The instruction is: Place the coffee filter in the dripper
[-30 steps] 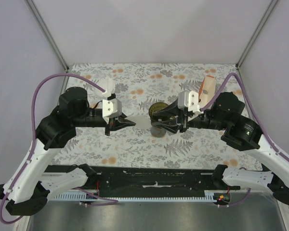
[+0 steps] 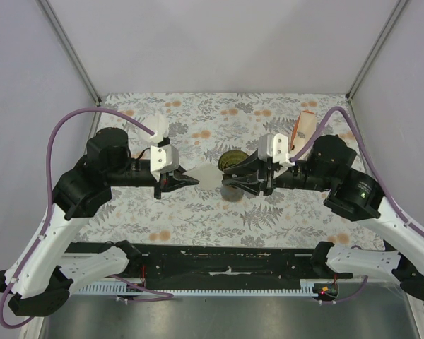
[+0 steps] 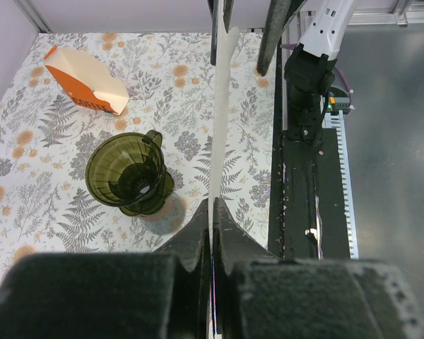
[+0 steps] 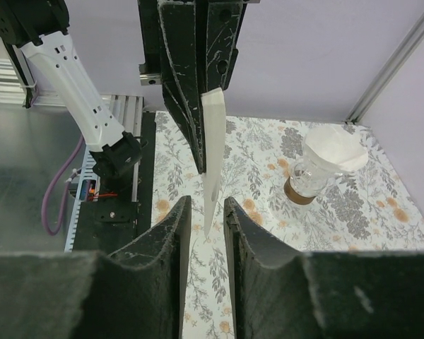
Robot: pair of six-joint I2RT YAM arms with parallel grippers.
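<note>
My left gripper (image 2: 191, 181) is shut on the white paper coffee filter (image 2: 205, 174), seen edge-on in the left wrist view as a thin strip (image 3: 220, 120). My right gripper stands part open at the filter's free end, which in the right wrist view shows between and just beyond its fingertips. The green dripper (image 3: 124, 169) stands on the table behind and below the filter, partly hidden by my right gripper in the top view.
An orange and white coffee packet (image 3: 85, 78) lies at the right back. A clear container with white filters (image 4: 325, 155) stands at the left back, mostly hidden from above. The patterned table (image 2: 198, 120) is otherwise clear.
My right gripper has shifted very slightly and its fingers look a little closer together at the filter's edge. The left arm has not moved.
</note>
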